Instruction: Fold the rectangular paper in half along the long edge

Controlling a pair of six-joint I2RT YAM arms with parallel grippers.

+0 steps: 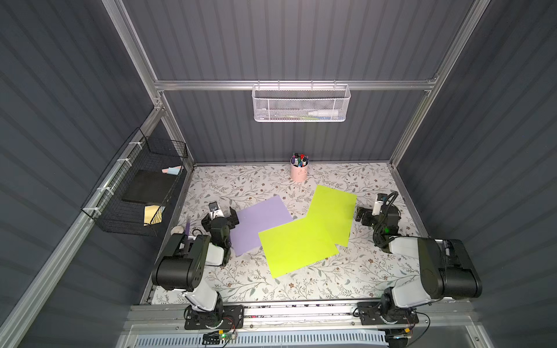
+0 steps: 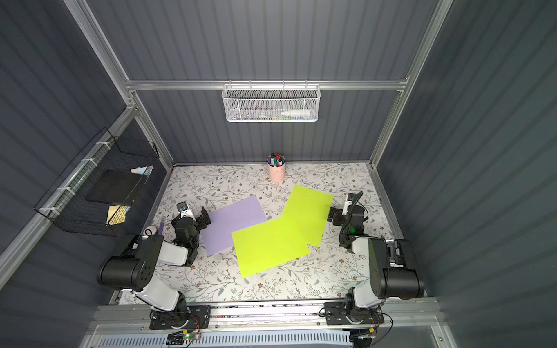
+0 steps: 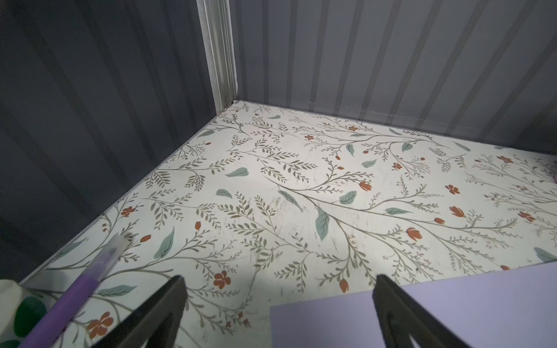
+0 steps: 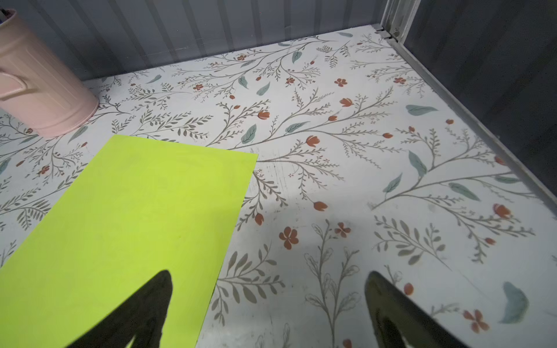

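A purple sheet of paper (image 1: 255, 219) lies flat on the left half of the table. In the middle, a yellow-green sheet (image 1: 296, 246) overlaps the purple one's edge, and another yellow-green sheet (image 1: 333, 211) lies behind it to the right, their overlap hard to make out. My left gripper is open at the purple paper's left side, with that sheet's corner showing near its right finger (image 3: 406, 313). To the right of the far yellow-green sheet, my right gripper stands open. Its left finger (image 4: 148, 307) appears in front of that sheet's edge. Nothing is held.
A pink cup of markers (image 1: 298, 171) stands at the back. On the left edge lie a purple pen-like object (image 3: 87, 290) and some small items. A black wire basket (image 1: 139, 191) hangs on the left wall, a white mesh basket (image 1: 301, 110) on the back wall. The front middle is clear.
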